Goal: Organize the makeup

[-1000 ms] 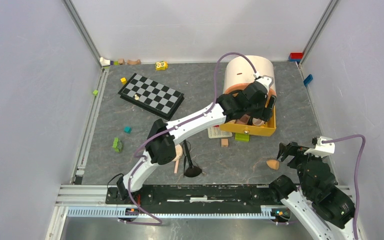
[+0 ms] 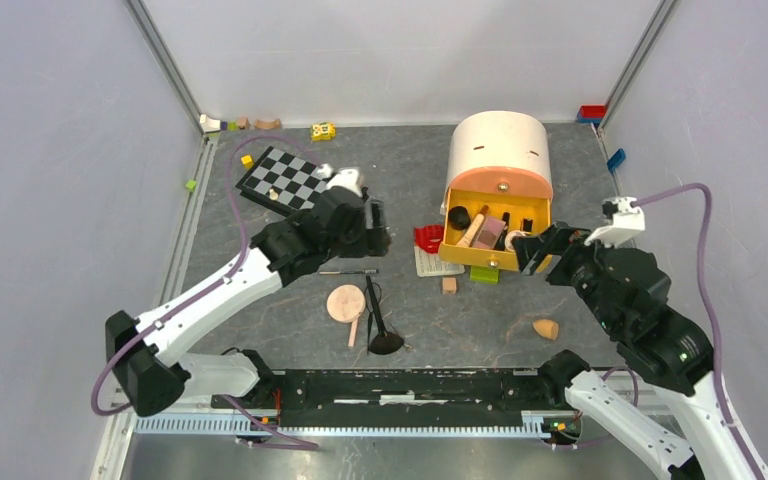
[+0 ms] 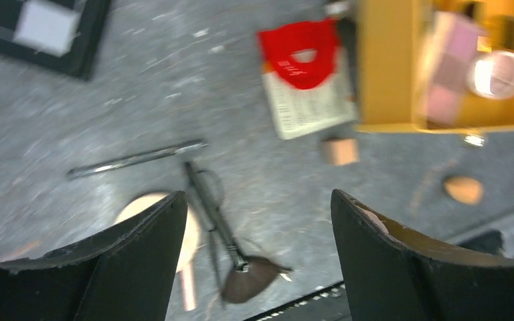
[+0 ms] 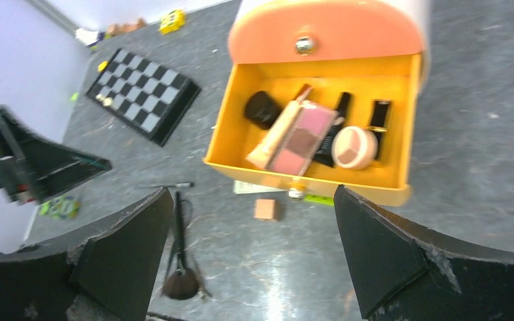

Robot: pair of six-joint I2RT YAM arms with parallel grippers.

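Note:
The pink-lidded makeup box (image 2: 499,150) has its yellow drawer (image 4: 384,188) out, holding a black jar (image 4: 262,109), pink palette (image 4: 299,140), round compact (image 4: 353,146) and several tubes. My left gripper (image 2: 375,230) is open and empty, left of the box; its wrist view shows a black fan brush (image 3: 247,281), wooden round piece (image 3: 134,217) with handle and dark pencil-like rod (image 3: 134,160) below. My right gripper (image 2: 532,250) is open above the drawer's front right, nothing between its fingers.
A checkerboard (image 2: 280,180) lies back left. A red item (image 2: 428,237) on a pale card, small wooden block (image 2: 449,285), green block (image 2: 485,275) and wooden piece (image 2: 546,328) lie around the drawer. Floor right of the box is clear.
My left arm has swung left, away from the box, uncovering the drawer. My right arm has moved up from the front right to the drawer.

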